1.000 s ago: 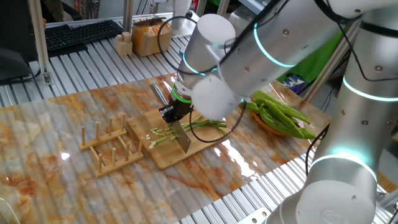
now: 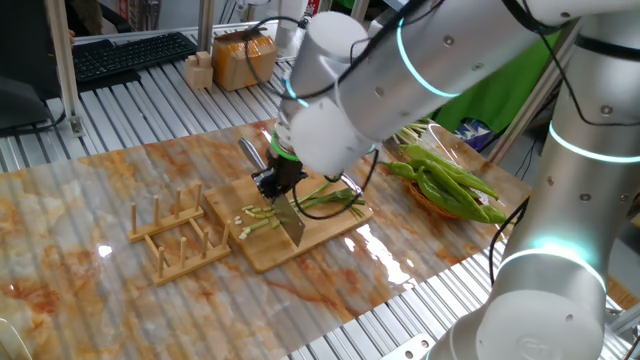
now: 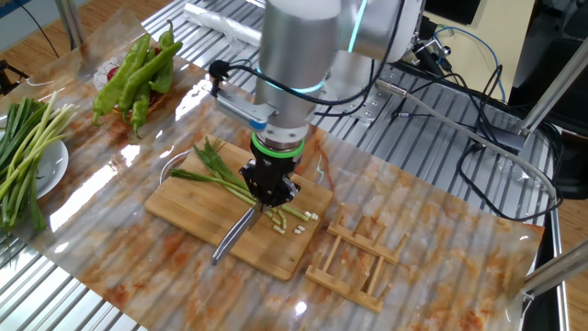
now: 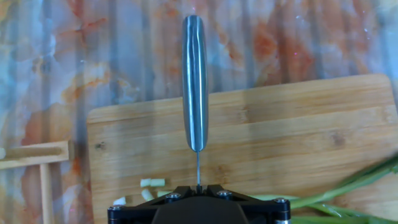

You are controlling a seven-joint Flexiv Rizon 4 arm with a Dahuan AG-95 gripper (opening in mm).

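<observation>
My gripper (image 2: pixel 279 186) is shut on a metal knife, gripping it where the handle (image 4: pixel 195 84) meets the blade (image 2: pixel 289 220). In exterior view 1 the broad blade points down at the cutting board (image 2: pixel 265 258), among green onions (image 3: pixel 217 165) lying across it. Short pale cut pieces (image 4: pixel 152 183) lie by the stalks' white ends. The wrist view shows the handle reaching out past the board's edge, with the blade hidden below the gripper. Whether the edge touches the wood cannot be made out.
A wooden peg rack (image 2: pixel 184 250) stands close beside the board. Green peppers (image 2: pixel 447 185) fill a basket on the board's other side. More green onions (image 3: pixel 28 156) rest on a white plate (image 3: pixel 52 164). The marbled table in front of the rack is clear.
The arm has shifted slightly left in exterior view 1, and the gripper and knife have moved a little with it. The knife stays gripped; the board and rack keep their places.
</observation>
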